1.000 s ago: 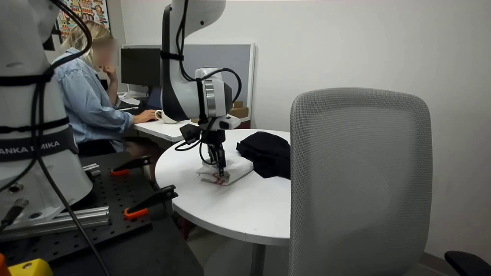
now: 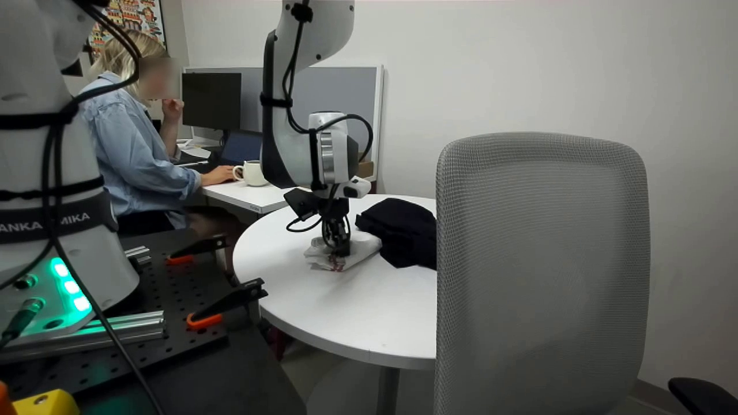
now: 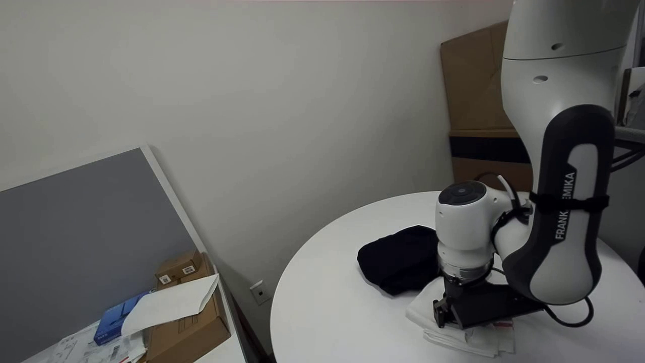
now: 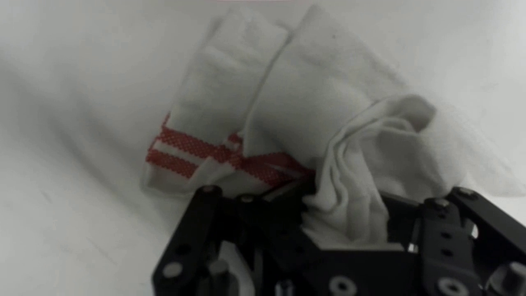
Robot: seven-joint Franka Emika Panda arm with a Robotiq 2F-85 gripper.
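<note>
A white cloth with red stripes (image 4: pixel 315 108) lies folded and rumpled on the round table. My gripper is shut on a bunched fold of it, which stands up between the two black fingers. In the first exterior view the gripper (image 2: pixel 337 250) points down over the cloth (image 2: pixel 363 246), low at the tabletop. From the second exterior view, a black finger shows down at the cloth, and part of the cloth (image 3: pixel 465 342) shows beneath the wrist camera mount. The rest of the cloth still lies on the table.
Dark folded fabric (image 2: pixel 401 231) lies close beside the cloth. A grey mesh chair (image 2: pixel 543 276) blocks the table's right side in the first exterior view. The table's front (image 2: pixel 332 318) is bare. A person (image 2: pixel 131 131) sits at a desk behind.
The gripper has shifted slightly right in the first exterior view. Green lights now glow on the base.
</note>
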